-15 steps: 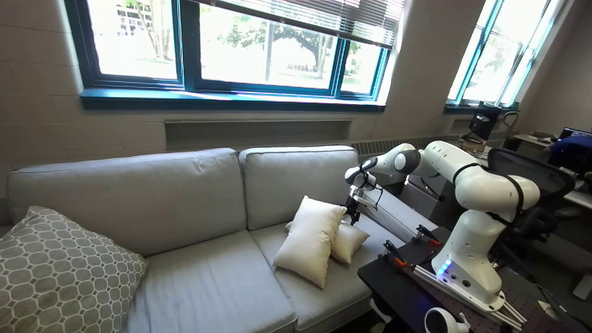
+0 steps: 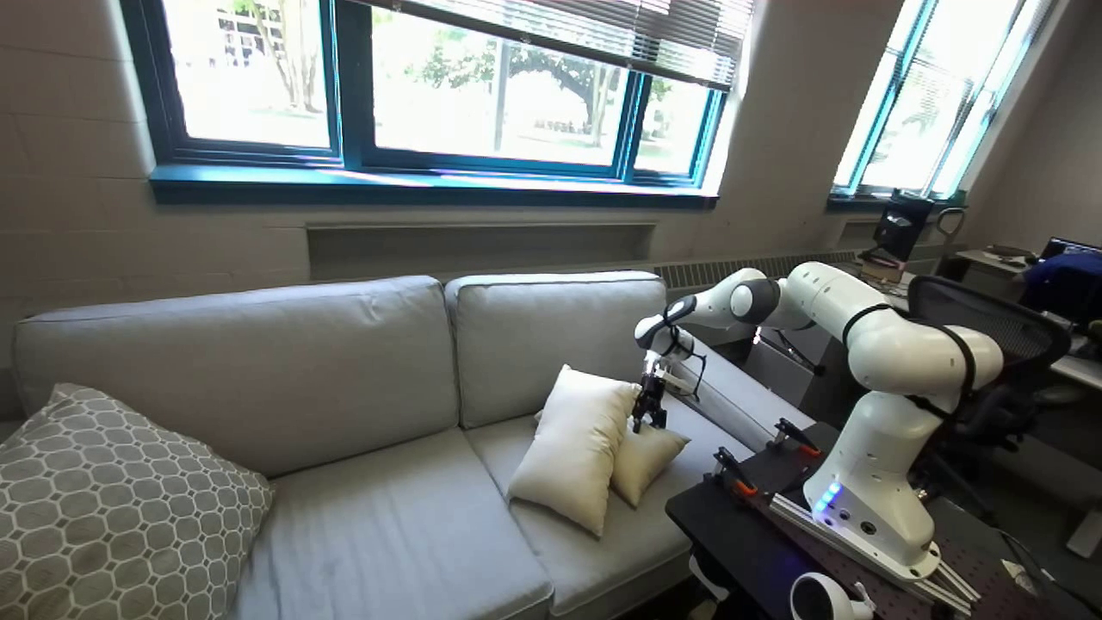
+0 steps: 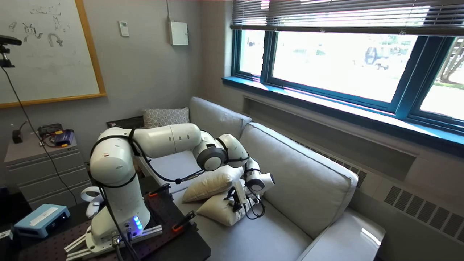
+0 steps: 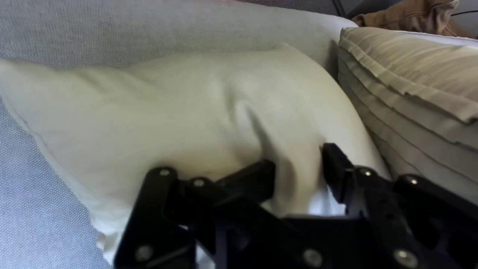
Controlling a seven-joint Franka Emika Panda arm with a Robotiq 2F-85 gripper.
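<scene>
A small cream pillow [image 2: 642, 460] lies on the sofa's right seat, partly under a larger cream pillow [image 2: 574, 444]. My gripper [image 2: 648, 422] is down at the small pillow's top face. In the wrist view the small pillow [image 4: 179, 107] spreads across the middle, its cloth rising in a fold between my fingers. The fingers stand apart, so the gripper is part open around that fold. Whether both pads press on the cloth cannot be made out. The larger pillow shows layered pleats along its side at the right of that view.
A grey patterned pillow [image 2: 124, 506] rests at the sofa's left end. The sofa's backrest [image 3: 300, 182] rises behind my gripper, and its right armrest [image 2: 733, 398] is close by. The left seat cushion [image 2: 382, 537] has clear room. Clamps [image 3: 185, 222] stand on the black table's edge.
My gripper has moved down and slightly left, onto the small pillow. That pillow's near end now dips and sits lower, while the larger pillow looks nearly unchanged.
</scene>
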